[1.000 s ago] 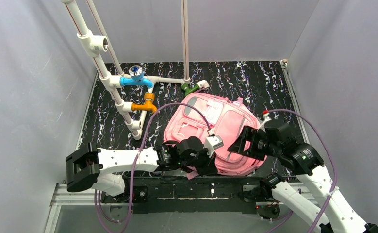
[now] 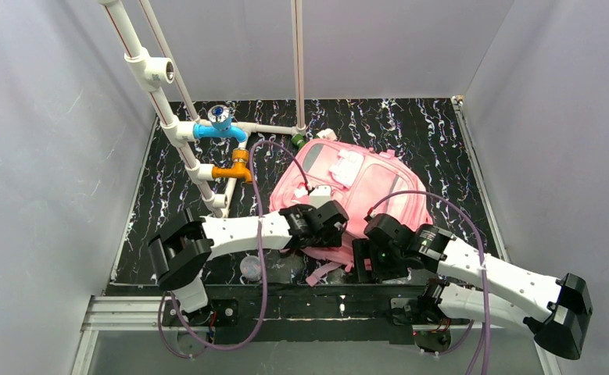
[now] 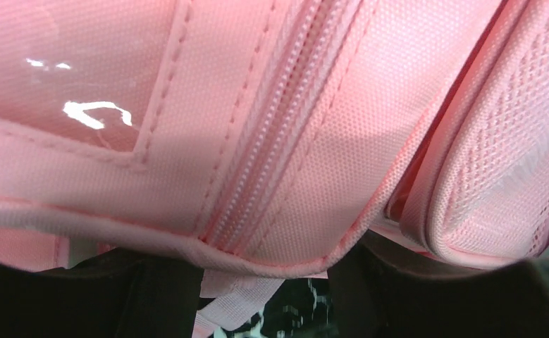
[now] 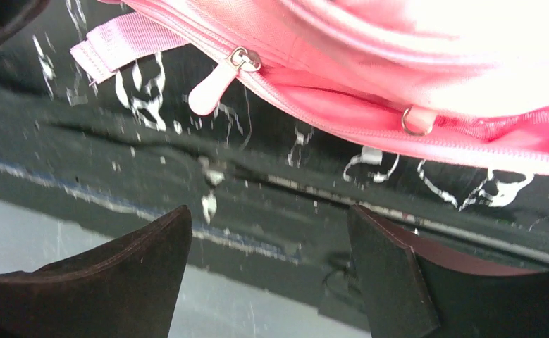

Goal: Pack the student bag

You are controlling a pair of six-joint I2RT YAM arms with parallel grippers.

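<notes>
The pink bag lies on the black marble board. My left gripper is over its lower left part; in the left wrist view its fingers sit under a piped fabric edge beside a zipper, apart, with whether they grip unclear. My right gripper is at the bag's near edge. In the right wrist view it stands open above the board, below a zipper pull and the bag's open-looking zipped edge, with nothing between its fingers.
White pipes with blue and orange fittings stand at the back left. A round clear object lies left of the bag. Grey walls enclose the board; its far right is clear.
The bag has shifted toward the back, nearing a green fitting. My left gripper has moved down and toward the back; my right gripper has come down toward the bag's near edge.
</notes>
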